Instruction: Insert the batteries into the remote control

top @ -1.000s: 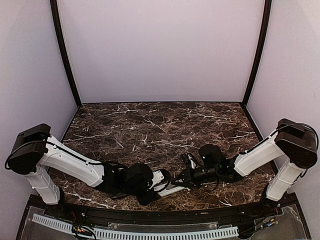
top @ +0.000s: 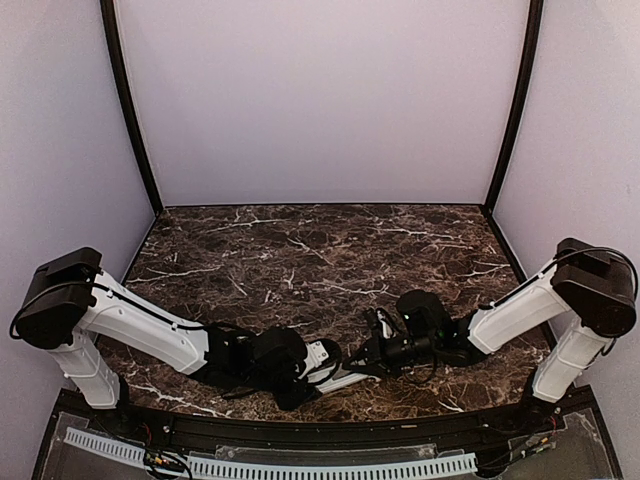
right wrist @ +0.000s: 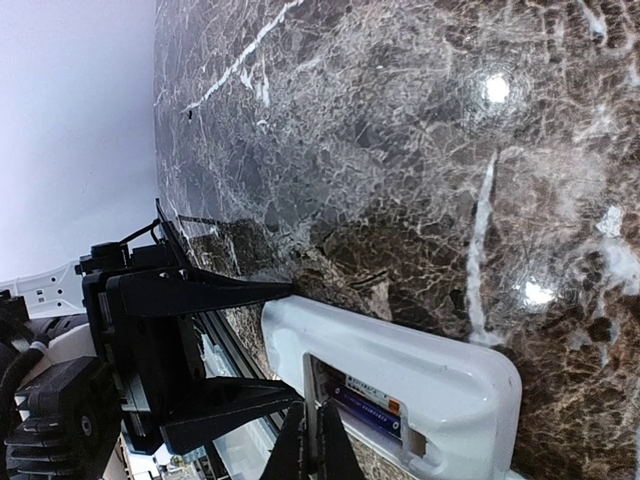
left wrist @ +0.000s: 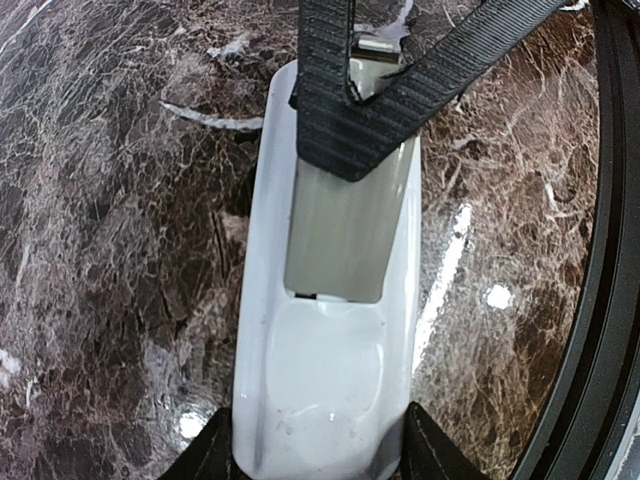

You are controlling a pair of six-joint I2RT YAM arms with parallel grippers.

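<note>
The white remote control point(top: 350, 382) lies near the table's front edge between both arms. In the left wrist view my left gripper is shut on one end of it, with a finger against each side. A flat grey battery cover point(left wrist: 340, 240) stands open over its compartment. My right gripper is shut at that cover. Seen from the right wrist, the cover point(right wrist: 311, 405) appears edge-on as a thin strip between the right fingers, tilted up from the remote. Beneath it, a purple-labelled battery point(right wrist: 370, 408) sits in the compartment; whether another lies beside it is hard to tell.
Dark marbled table point(top: 320, 250) stretches bare behind the arms. Along the front runs a dark frame rail point(top: 300, 432), close to the remote. The left gripper's body stands near the right one, so space between them is tight.
</note>
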